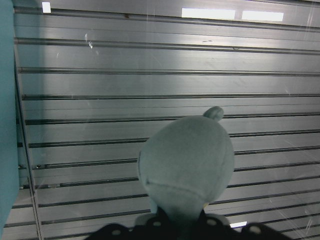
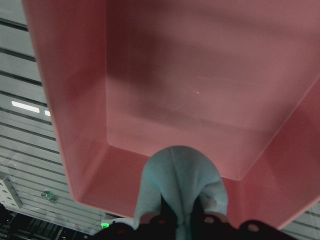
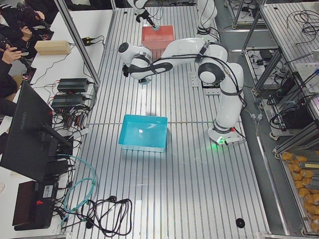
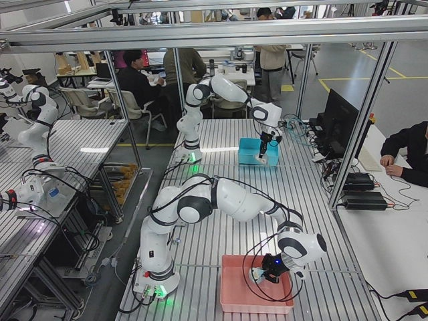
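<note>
My left gripper is shut on a grey-green plush toy (image 1: 185, 160), whose rounded body and small tab show in the left wrist view. In the camera left view it hangs beyond the turquoise bin (image 3: 143, 133), mostly hidden by its arm. My right gripper is shut on a pale teal plush toy (image 2: 182, 175) at the pink bin (image 2: 190, 95). The camera right view also shows this gripper (image 4: 266, 274) over the pink bin (image 4: 234, 301).
Both bins stand on a slatted metal table (image 3: 184, 184). A monitor (image 3: 30, 134), power boxes and cables line one side, with people beyond. The table around the turquoise bin is largely clear.
</note>
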